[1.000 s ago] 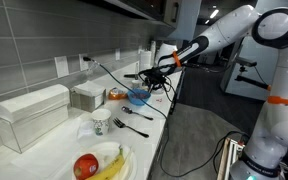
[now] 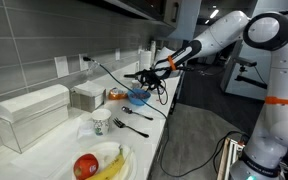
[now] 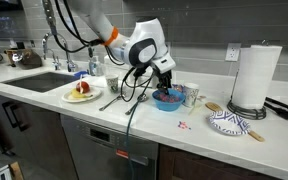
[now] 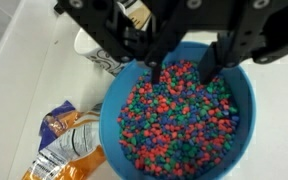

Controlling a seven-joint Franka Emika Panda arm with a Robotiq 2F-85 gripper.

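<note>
A blue bowl full of small red, green and blue pieces fills much of the wrist view. Above it is my gripper, its two fingers apart, and I see nothing held between them. In exterior view 2 the gripper points down at the bowl, near the rim. From exterior view 1 the bowl is small, and the fingertips are hard to make out. How far the fingertips are above the pieces cannot be told.
A snack bag and a mug stand close by the bowl. On the counter are a fork, a spoon, a plate with fruit, a patterned plate and a paper towel roll.
The gripper and wrist have shifted slightly over the bowl in exterior view 1. The bowl and the other counter items look unmoved.
</note>
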